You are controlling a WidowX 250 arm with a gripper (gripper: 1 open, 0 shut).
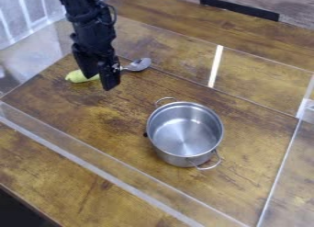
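Observation:
The black robot gripper (98, 74) hangs at upper left, low over a pale green elongated object (81, 76) on the wooden table (86, 139). Whether it is open or touches that object is hard to tell. A silver spoon (139, 64) lies just right of the gripper. A large steel pot (185, 135) with two loop handles stands at the centre right.
Clear plastic panels edge the table on the left and right. A white strip (216, 67) lies at upper right. The front left and back right of the table are clear.

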